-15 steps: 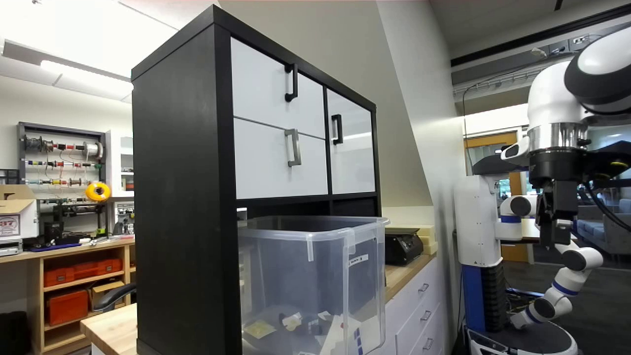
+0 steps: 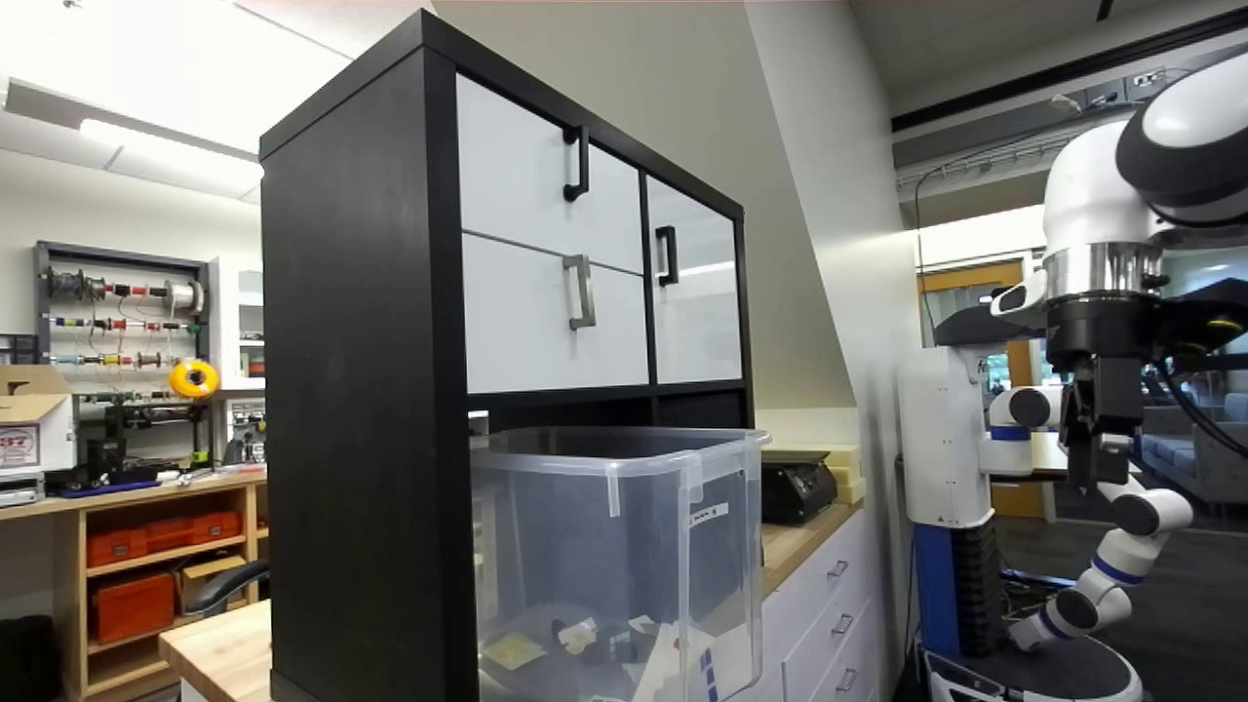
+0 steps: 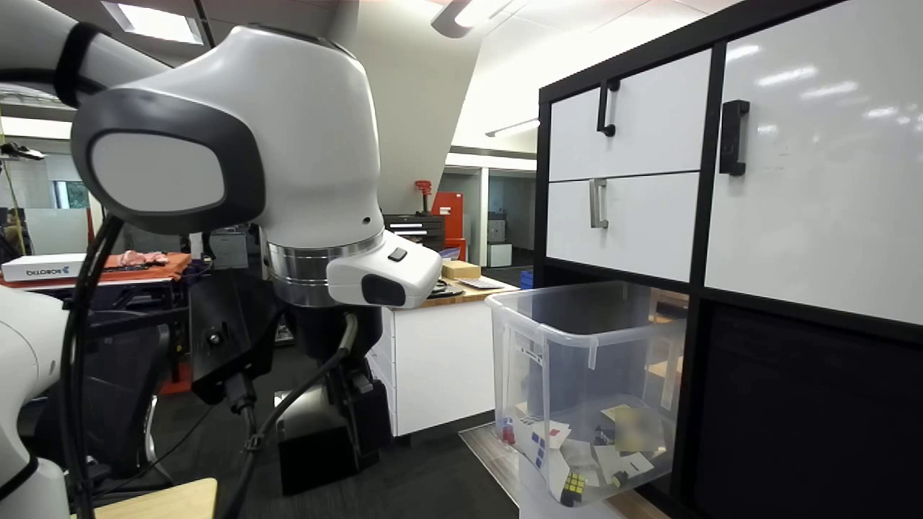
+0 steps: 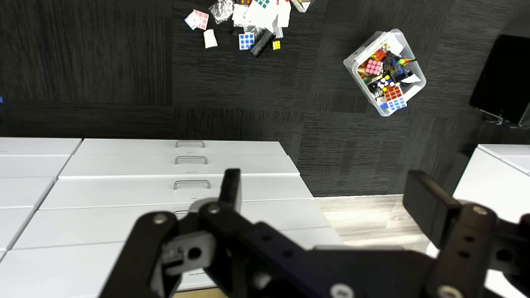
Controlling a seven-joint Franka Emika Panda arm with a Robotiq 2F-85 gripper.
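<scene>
My gripper is open, its two fingers wide apart with nothing between them. It points downward, well away from the black cabinet (image 2: 351, 386), which has white fronts. Two of these fronts are stacked, the upper white front (image 2: 515, 164) with a black handle and the lower white front (image 2: 526, 328) with a grey one. Beside them, the taller white door (image 3: 822, 173) also appears closed. A clear plastic bin (image 3: 593, 333) stands by the cabinet's lower part, holding papers and a small puzzle cube (image 3: 573, 487).
White drawers (image 4: 149, 191) lie beneath the gripper in the wrist view. On the dark floor are a small bin (image 4: 353, 62) full of puzzle cubes and a scattered pile of cubes and papers. Another robot (image 2: 954, 433) stands in the background.
</scene>
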